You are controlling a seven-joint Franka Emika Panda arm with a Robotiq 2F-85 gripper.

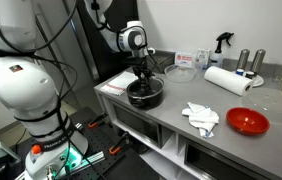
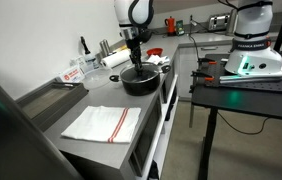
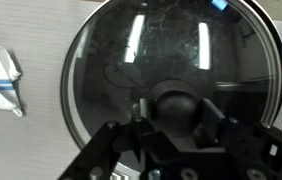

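A black pot (image 1: pixel 145 98) with a dark glass lid (image 3: pixel 116 80) stands on the counter. The lid has a round black knob (image 3: pixel 176 112) at its centre. My gripper points down over the lid, its fingers (image 3: pixel 141 110) on either side of the knob. In the wrist view they lie very close to the knob; whether they press on it cannot be made out. From the side, the gripper (image 2: pixel 136 65) reaches down to the top of the lidded pot (image 2: pixel 138 82), and the lid looks level on the rim.
A folded white cloth (image 1: pixel 202 117) and a red bowl (image 1: pixel 247 121) lie to the pot's right. Behind are a clear bowl (image 1: pixel 181 74) and a paper roll (image 1: pixel 227 81). A striped towel (image 2: pixel 99 123) lies on the pot's other side. Counter is bare between pot and cloth.
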